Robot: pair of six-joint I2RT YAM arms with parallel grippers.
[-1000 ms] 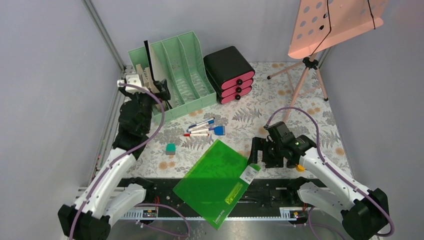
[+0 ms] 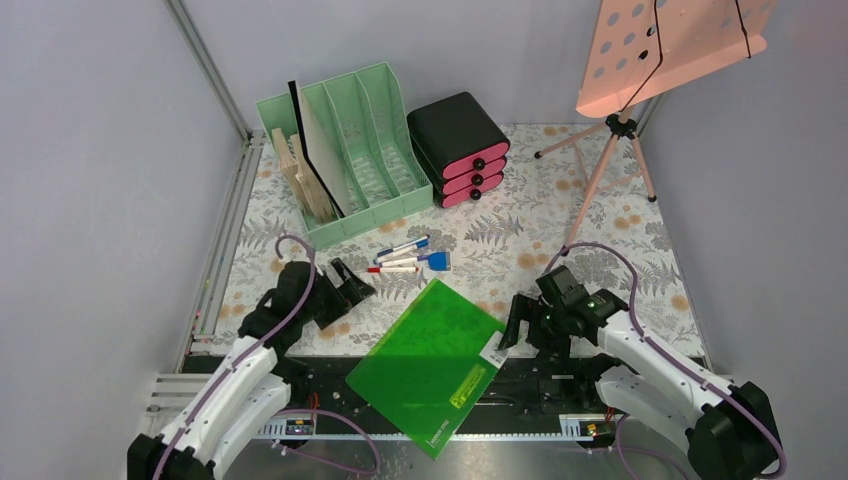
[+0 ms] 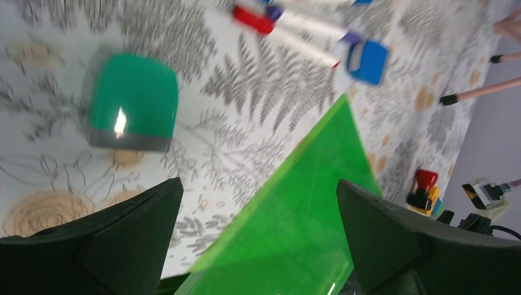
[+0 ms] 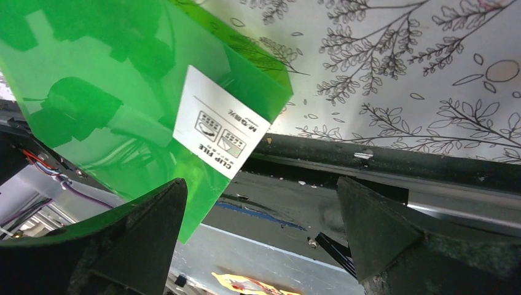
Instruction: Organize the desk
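A translucent green folder [image 2: 430, 360] lies flat across the desk's front edge, its lower part overhanging. Its white label [image 4: 221, 123] shows at the right corner. My left gripper [image 2: 358, 288] is open above the desk, left of the folder; in the left wrist view the folder's upper corner appears beyond its fingers [image 3: 104, 236]. The right gripper [image 2: 525, 335] hangs open beside the label corner, with nothing gripped. A small teal eraser block [image 3: 133, 101] rests on the desk, hidden by the left arm in the top view. Several markers [image 2: 400, 250] and a blue brush-like item [image 2: 439, 261] lie behind the folder.
At the back left stands a green divided rack [image 2: 375, 216] with a black-edged board [image 2: 322, 160] and beige items in its left slots. Beside it is a black drawer unit [image 2: 455, 125] with pink fronts. A pink tripod stand [image 2: 600, 175] occupies the back right.
The left gripper has come away from the rack, toward the front and slightly right, covering the teal block in the top view. My right gripper has shifted slightly toward the front. The folder has not moved.
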